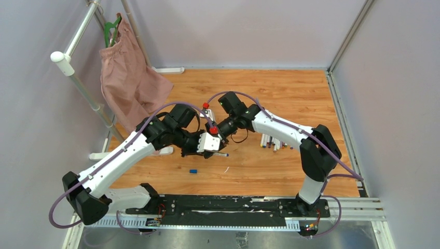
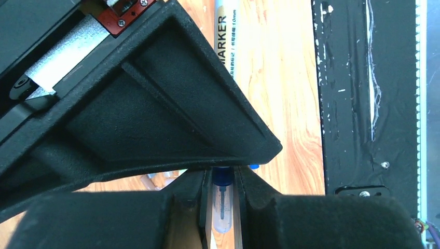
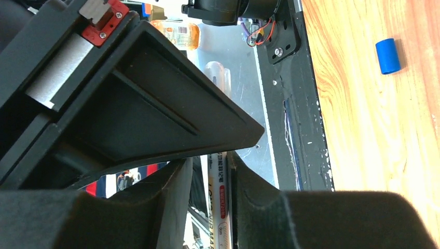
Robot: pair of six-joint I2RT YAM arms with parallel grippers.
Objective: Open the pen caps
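Note:
In the left wrist view my left gripper is shut on a marker (image 2: pixel 227 31) around its blue section. The white printed barrel rises behind the black housing, and a clear end (image 2: pixel 222 212) shows below. My right gripper stands part open in the right wrist view, fingers on both sides of a printed marker barrel (image 3: pixel 218 202); a pale gap shows at its left. Whether a finger touches the barrel I cannot tell. Both grippers meet around mid-table in the top view, hiding most of the marker. A blue cap (image 1: pixel 193 171) lies loose on the wood.
Several markers (image 1: pixel 272 142) lie in a group beneath the right arm. A blue-ended pen (image 1: pixel 222 154) shows beside the left gripper. A pink garment (image 1: pixel 127 72) hangs from the rack at the back left. The table (image 1: pixel 249 179) in front has a blue cap and a small white scrap on it.

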